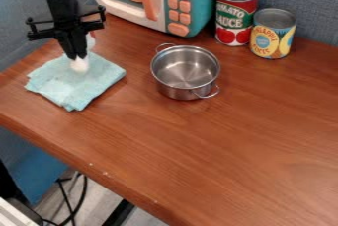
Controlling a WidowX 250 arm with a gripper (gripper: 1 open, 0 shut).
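A black gripper [77,50] points down at the left, over a light blue cloth [63,84] on the wooden table. Its tips are at a small white object [78,65], partly hidden by the gripper; whether it is open or shut on that object I cannot tell. A steel pot [185,67] with two handles sits to the right of the cloth.
A teal toy microwave [185,8] stands at the back, with a red-labelled can [234,18] and a yellow-labelled can [272,35] beside it. The front and right of the table [224,161] are clear. The table's left edge runs below the cloth.
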